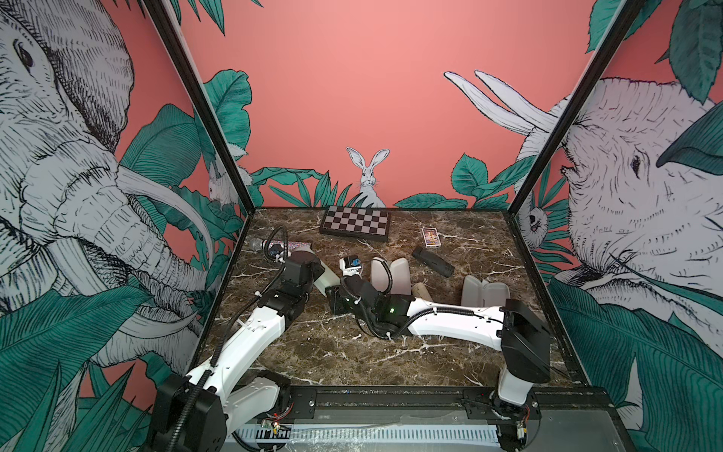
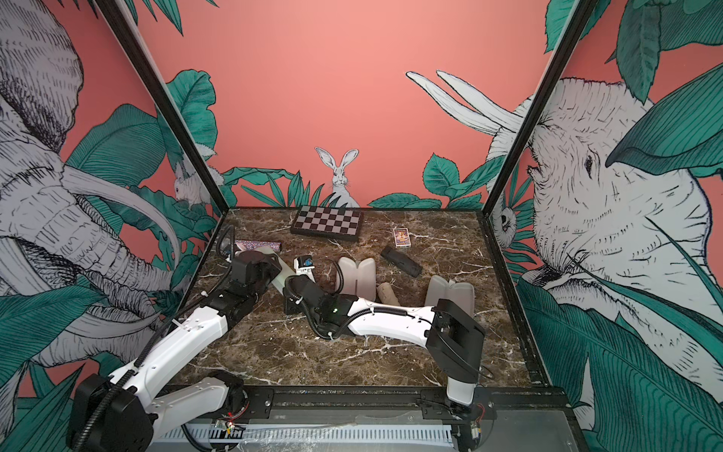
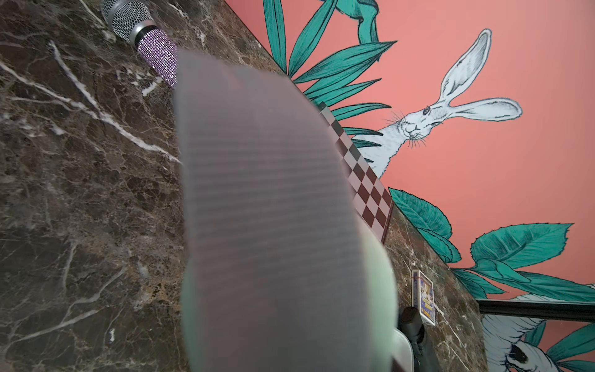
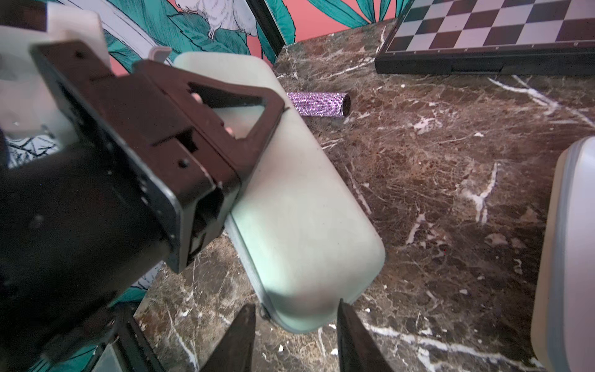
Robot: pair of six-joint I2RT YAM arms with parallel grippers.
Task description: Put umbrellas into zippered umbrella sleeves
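Note:
A pale mint sleeve case is held in the air by my left gripper [image 1: 316, 265], which is shut on it; it fills much of the left wrist view, blurred and close. My right gripper is part open at the case's lower end, its two fingertips just below that end in the right wrist view; whether they touch it is unclear. Further light sleeve cases [image 1: 391, 275] lie at the middle and right of the table, with a dark folded object [image 1: 433, 260], perhaps an umbrella, between and behind them.
A chessboard [image 1: 354, 223] lies at the back, a card box [image 1: 430, 237] to its right. A sparkly microphone [image 3: 155, 52] is at the back left, a small white object [image 1: 350, 265] near the centre. The front of the marble table [image 1: 406, 361] is clear.

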